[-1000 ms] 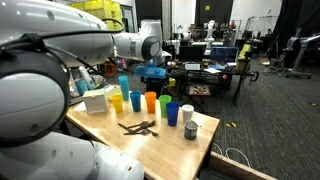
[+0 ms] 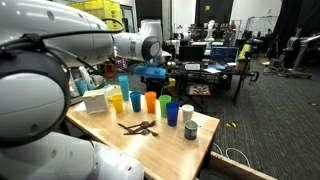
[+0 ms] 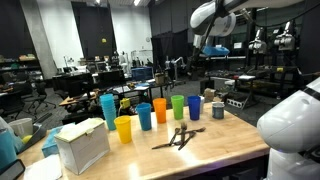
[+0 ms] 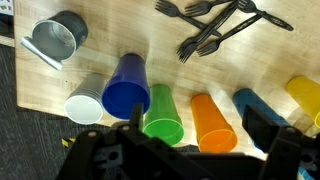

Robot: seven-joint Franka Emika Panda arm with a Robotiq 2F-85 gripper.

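My gripper hangs open above the table, nothing between its fingers. Below it in the wrist view are a green cup and an orange cup. To their left stand a dark blue cup, a white cup and a metal mug with a pale handle. A blue cup and a yellow cup are on the right. Several black forks lie together, some overlapping, on the bare wood. In the second exterior view the gripper is well clear of the cups.
A white box and a tall blue cup or stack occupy one end of the wooden table. Free tabletop surrounds the forks. Behind the table, desks and equipment fill the room.
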